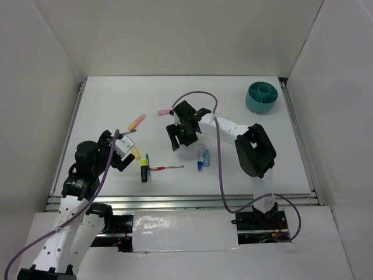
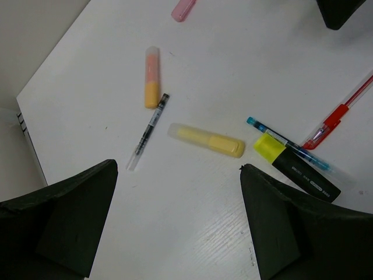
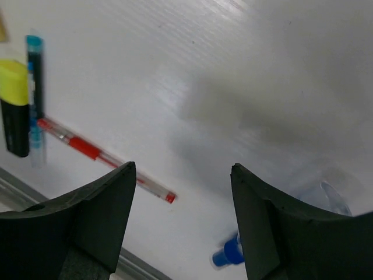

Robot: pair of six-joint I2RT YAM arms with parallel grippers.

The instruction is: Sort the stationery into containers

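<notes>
My left gripper [image 1: 122, 156] hangs open at the left over pens and markers: a yellow marker [image 2: 207, 140], black pen [image 2: 148, 131], orange marker [image 2: 152, 76], black-yellow highlighter [image 2: 306, 175], blue pen [image 2: 280, 140] and red pen [image 2: 332, 122]. A pink item [image 2: 182, 9] lies farther back. My right gripper [image 1: 180, 140] is part open over the table's middle, above and behind two blue items [image 1: 200, 157] [image 1: 207, 158]; in the right wrist view these are partly hidden by its fingers, with nothing visible held between them.
The teal round organiser [image 1: 261, 97] with compartments stands at the back right. The back and right of the white table are mostly clear. Side walls and a metal front rail bound the area.
</notes>
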